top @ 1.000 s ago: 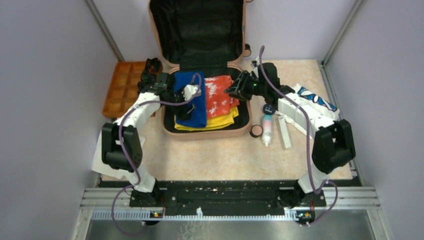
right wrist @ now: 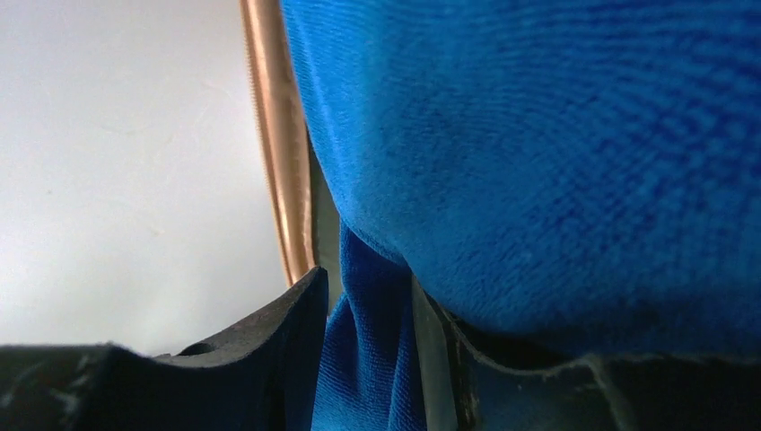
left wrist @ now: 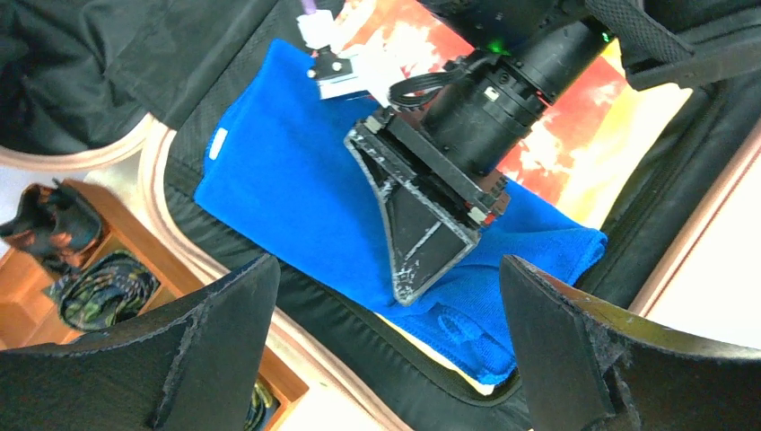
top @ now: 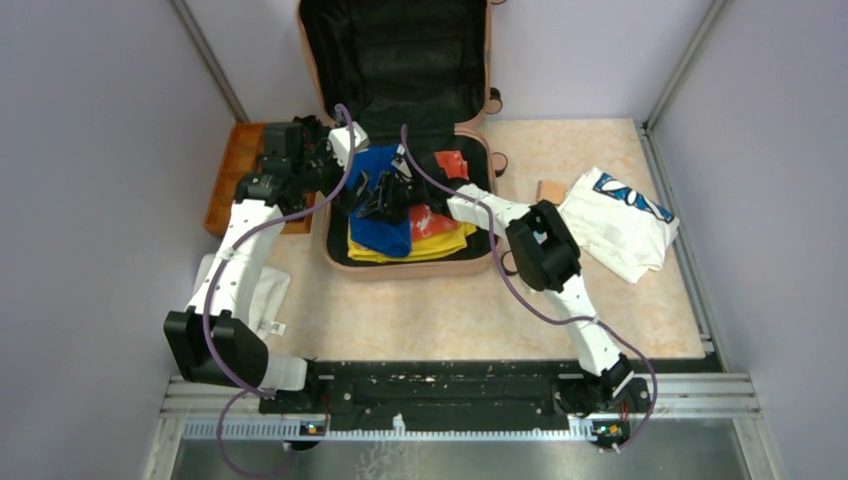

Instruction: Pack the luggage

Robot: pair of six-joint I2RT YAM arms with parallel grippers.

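The open suitcase holds folded blue cloth, red patterned cloth and yellow cloth. My right gripper is down on the blue cloth, shut on a fold of it that fills much of the right wrist view. My left gripper hangs open above the left part of the suitcase, its fingers apart over the blue cloth. The right gripper's housing covers the middle of that cloth in the left wrist view.
A wooden organiser with dark items stands left of the suitcase. White cloths lie at the left and right, near a tan box. The front middle of the table is clear.
My right arm has swung left from beside the suitcase onto the blue cloth. My left arm has drawn back and up to the left, off the cloth.
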